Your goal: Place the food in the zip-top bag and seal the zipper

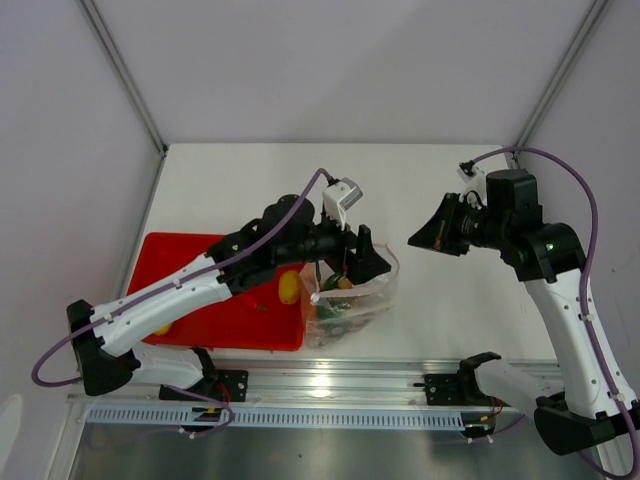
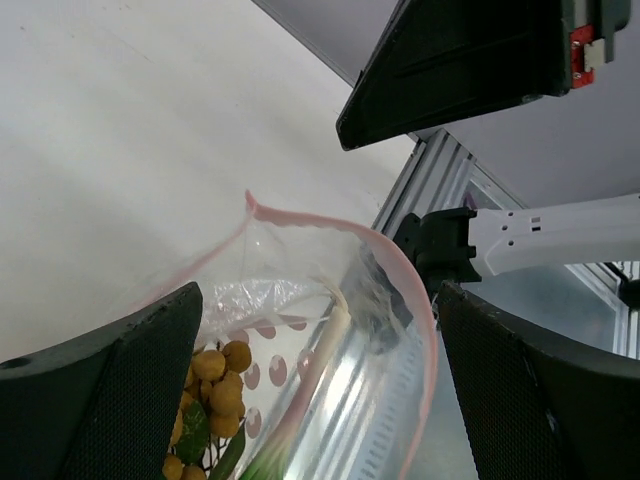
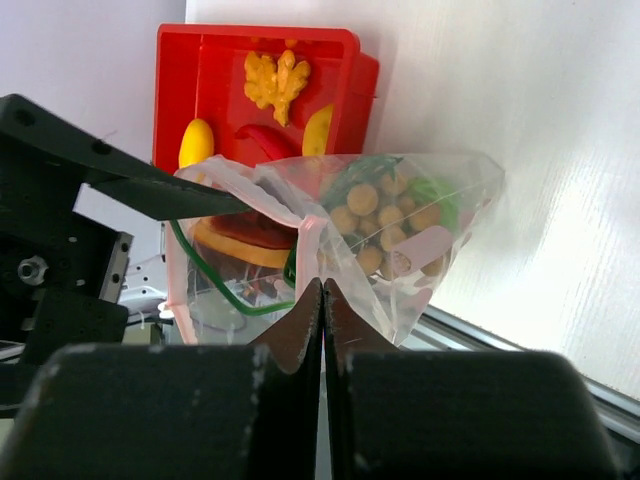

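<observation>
The clear zip bag (image 1: 345, 318) with pink edges stands on the table, its mouth agape. In the left wrist view it holds round brown balls (image 2: 228, 392), green pieces and a pale green-ended stalk (image 2: 325, 345). The right wrist view also shows an orange bun-like piece (image 3: 240, 243) inside. My left gripper (image 1: 352, 263) is open at the bag's mouth, its fingers (image 2: 105, 395) spread wide. Right of the bag, my right gripper (image 1: 412, 242) is shut; its fingertips meet and nothing shows between them.
A red tray (image 1: 215, 325) left of the bag holds yellow ginger (image 3: 275, 85), a red pepper (image 3: 268, 140), a lemon (image 3: 196, 143) and another yellow piece (image 1: 289, 287). The white table (image 1: 255, 185) is clear behind and to the right.
</observation>
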